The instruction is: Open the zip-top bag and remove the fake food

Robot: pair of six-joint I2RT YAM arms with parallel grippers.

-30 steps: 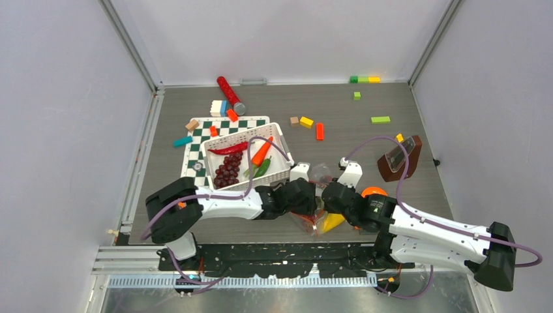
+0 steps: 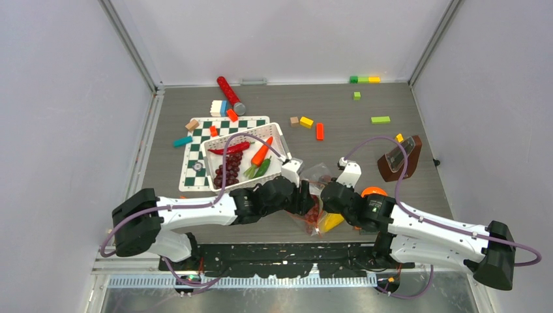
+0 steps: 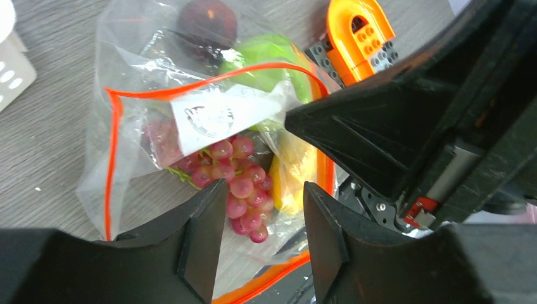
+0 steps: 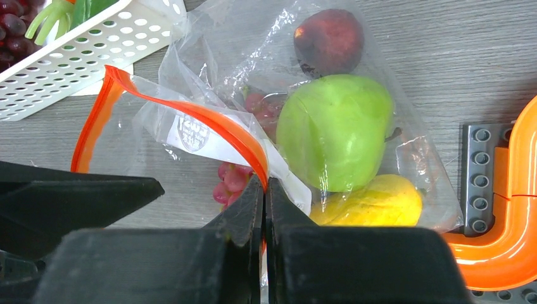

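The clear zip bag with an orange zip edge lies on the table, its mouth gaping. In it are a green fruit, a yellow fruit, a dark red fruit and pink grapes. My right gripper is shut on the bag's orange edge. At the mouth, my left gripper has its fingers some way apart, the grapes showing in the gap. The right wrist view shows one left finger left of the grapes, clear of them; whether anything is clamped cannot be told.
A white basket holding a carrot, peppers and dark grapes stands left of the bag, on a checkered board. Orange and grey blocks sit close on the bag's right. Farther back, the table has free room between scattered blocks.
My left arm has swung, its elbow going left and its gripper shifting slightly at the bag. The bag's mouth has shifted a little with it. The right arm holds still.
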